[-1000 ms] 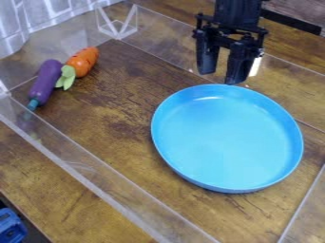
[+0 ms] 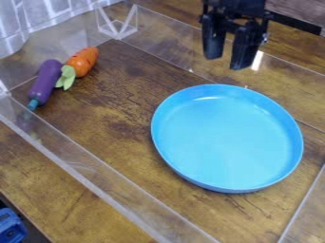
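The black gripper (image 2: 229,43) hangs at the top centre-right of the view, above and behind a large round blue plate (image 2: 226,138), with no object seen in it; whether its fingers are open or shut is hard to make out. At the left lie a purple eggplant-like toy (image 2: 46,83) with a teal tip and an orange carrot (image 2: 80,62) with green leaves.
The wooden table (image 2: 108,133) is bare between the vegetables and the plate. Clear plastic walls run along the left and back. A blue object (image 2: 9,227) is partly visible at the bottom left corner.
The gripper has moved upward, away from the plate, and looks slightly turned. The plate and vegetables have not moved.
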